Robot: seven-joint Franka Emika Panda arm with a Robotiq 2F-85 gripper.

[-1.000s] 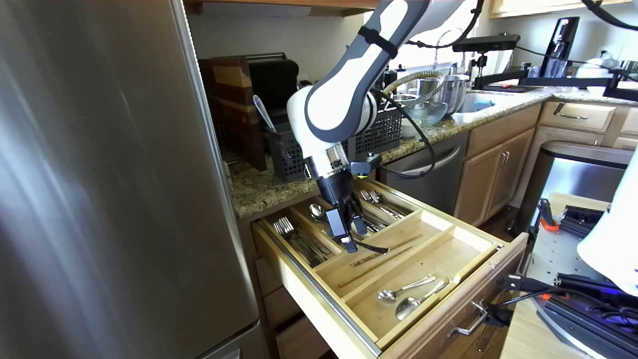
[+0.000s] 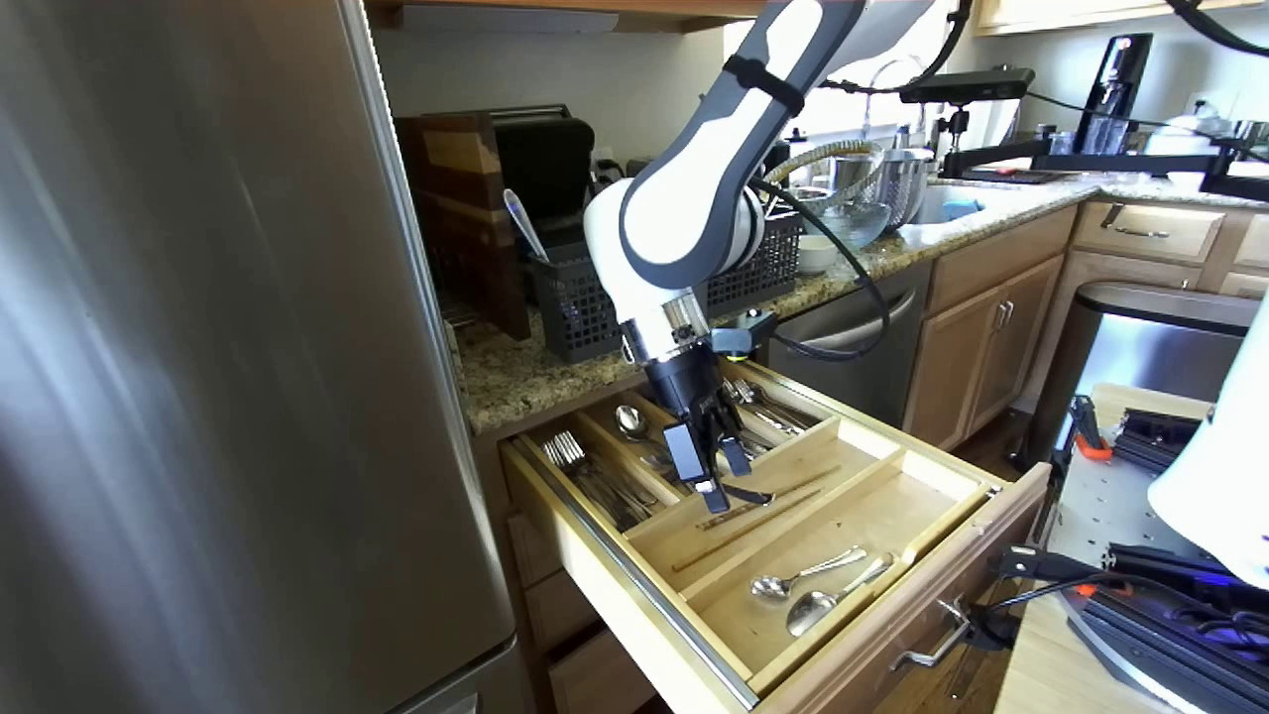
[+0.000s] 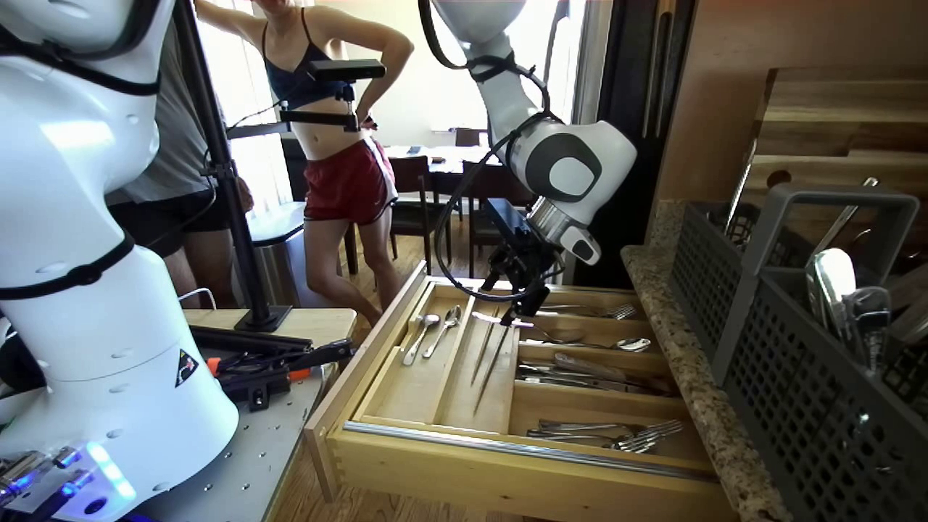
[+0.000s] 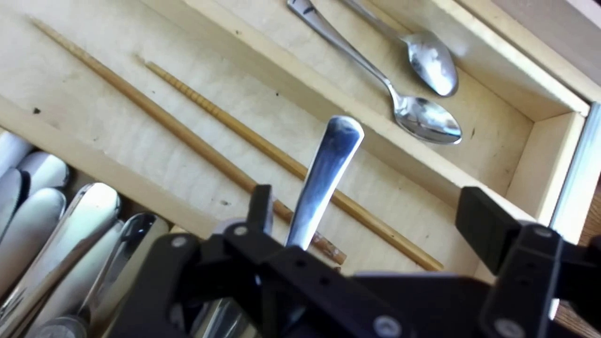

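My gripper is open over the drawer, its fingers wide apart. Between and below them, in the wrist view, a shiny metal handle [image 4: 325, 177] juts across the two wooden chopsticks [image 4: 242, 132]; its other end is hidden behind the gripper body. From the side, the same handle [image 2: 747, 494] pokes out over the chopstick compartment, close to the fingertips. Whether a finger touches it I cannot tell. Two spoons [image 4: 426, 119] lie in the neighbouring front compartment.
The open drawer [image 3: 522, 465] has wooden dividers. Its rear compartments hold forks [image 3: 644, 435], knives [image 3: 591, 370] and a spoon [image 3: 632, 344]. A grey dish rack [image 3: 722, 296] stands on the counter beside it, and the fridge [image 2: 238, 357] flanks the drawer.
The arm and gripper have shifted slightly right and toward the drawer's front, with the fingertips a little lower in exterior view 1. The cutlery looks unmoved.
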